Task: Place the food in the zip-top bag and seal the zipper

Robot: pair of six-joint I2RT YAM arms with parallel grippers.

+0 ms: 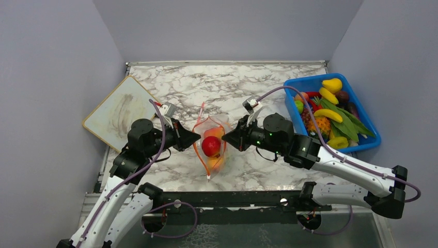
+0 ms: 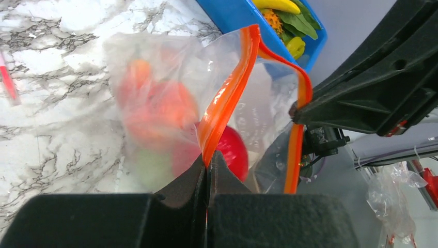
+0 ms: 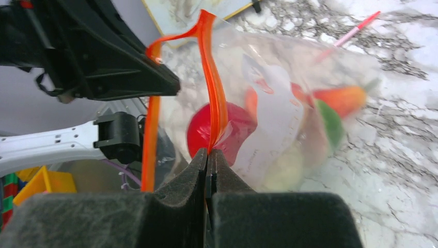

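Observation:
A clear zip top bag (image 1: 214,160) with orange zipper edges stands mid-table, holding a red round food (image 1: 210,146) and orange and green items, blurred through the plastic. My left gripper is shut on one orange bag edge, at the bag's left in the top view. My right gripper is shut on the opposite orange edge. The mouth is spread open between the two.
A blue bin (image 1: 370,135) full of fruit and vegetables is at the right. A white board (image 1: 113,111) leans at the left. A pink pen-like item (image 2: 8,80) lies behind the bag. The back of the table is clear.

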